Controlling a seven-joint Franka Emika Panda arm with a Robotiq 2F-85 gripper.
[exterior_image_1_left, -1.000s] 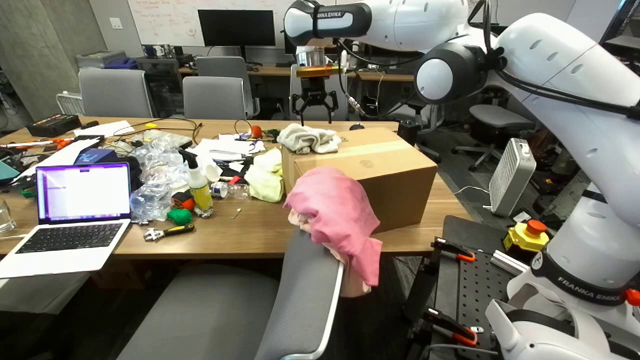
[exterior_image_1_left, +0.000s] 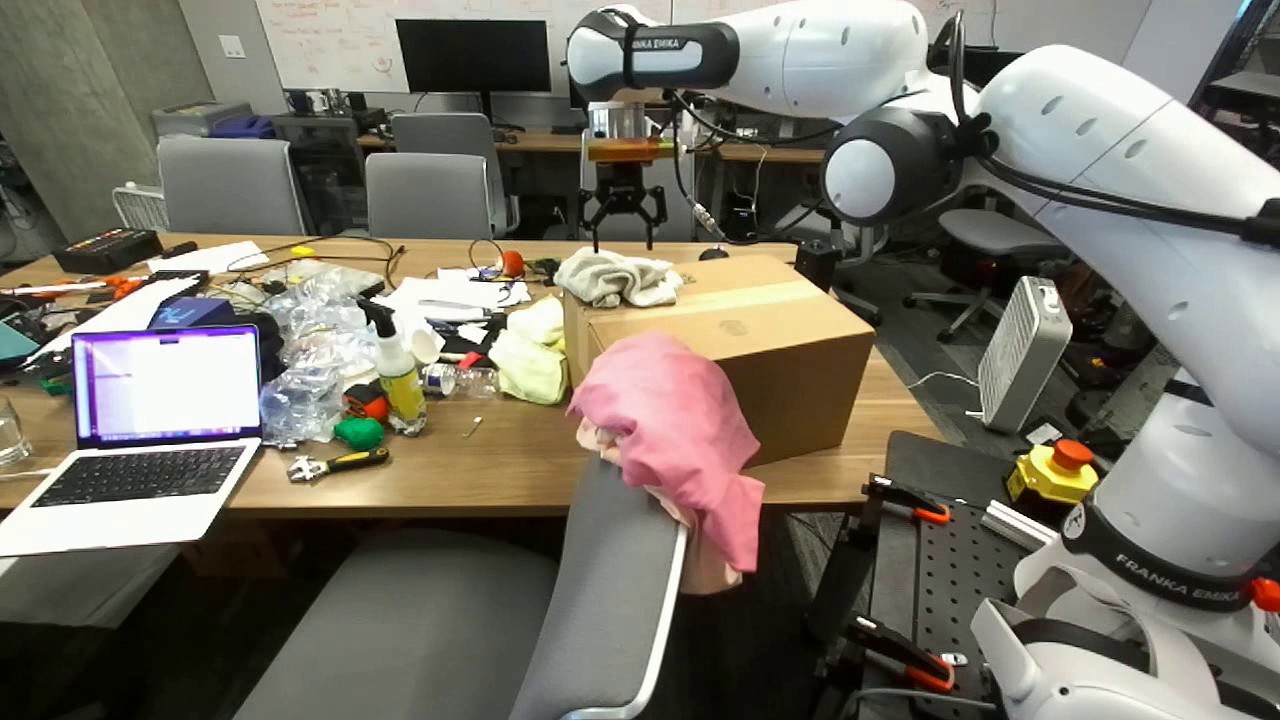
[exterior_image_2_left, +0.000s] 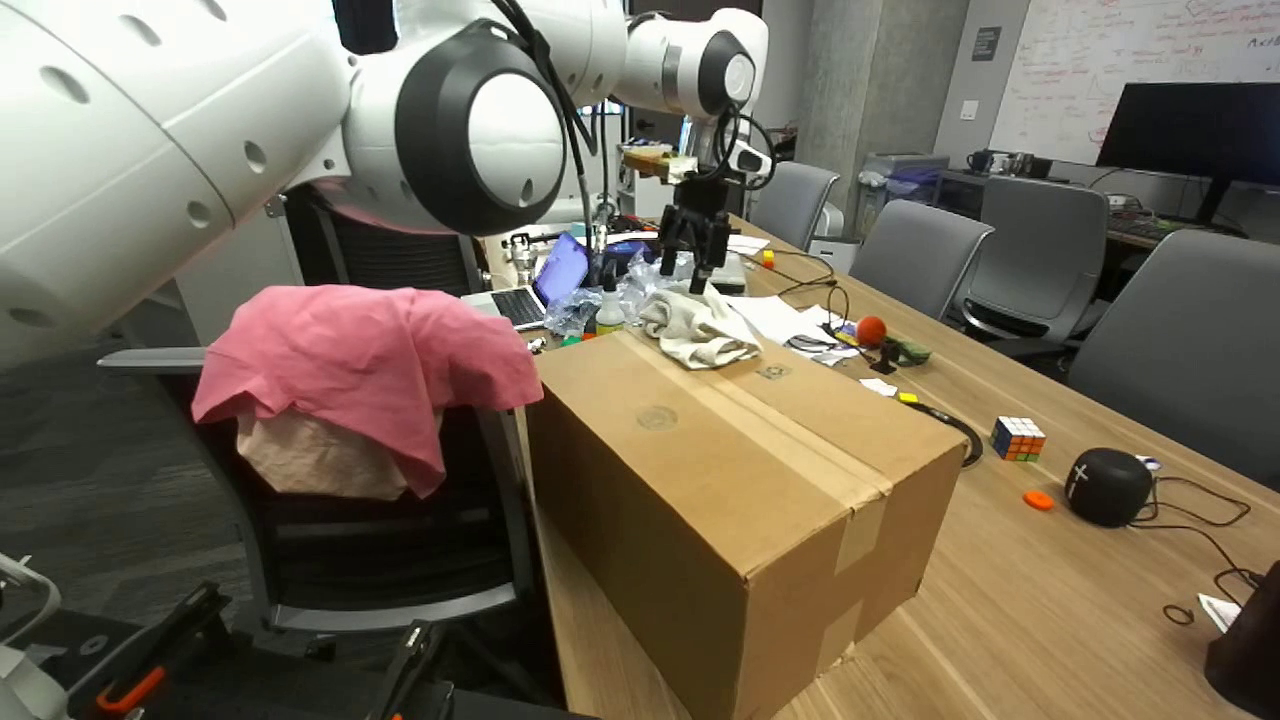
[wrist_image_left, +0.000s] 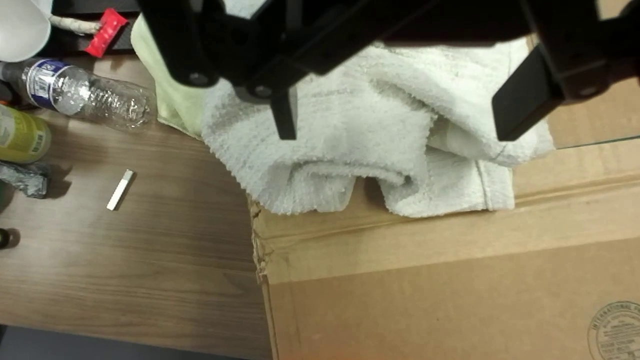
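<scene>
A crumpled whitish towel (exterior_image_1_left: 618, 278) lies on top of the cardboard box (exterior_image_1_left: 786, 314), at the box's far-left end in exterior view 1. My gripper (exterior_image_1_left: 621, 244) points down over the towel, its fingers spread wide. In the wrist view the towel (wrist_image_left: 360, 132) fills the space below the open gripper, and nothing is held. From exterior view 2 the gripper (exterior_image_2_left: 681, 278) appears just above the towel (exterior_image_2_left: 702, 326); whether a fingertip touches the cloth, I cannot tell.
A pink cloth (exterior_image_1_left: 672, 420) drapes over a chair back beside the box. Left of the box lie a pale yellow cloth (exterior_image_1_left: 531, 352), a spray bottle (exterior_image_1_left: 397, 372), a clear plastic bottle (wrist_image_left: 90, 93) and a laptop (exterior_image_1_left: 162, 420). Bare table shows in front of them.
The gripper has shifted slightly left in exterior view 1, and the arm's elbow sits a little lower. The towel and box are unmoved.
</scene>
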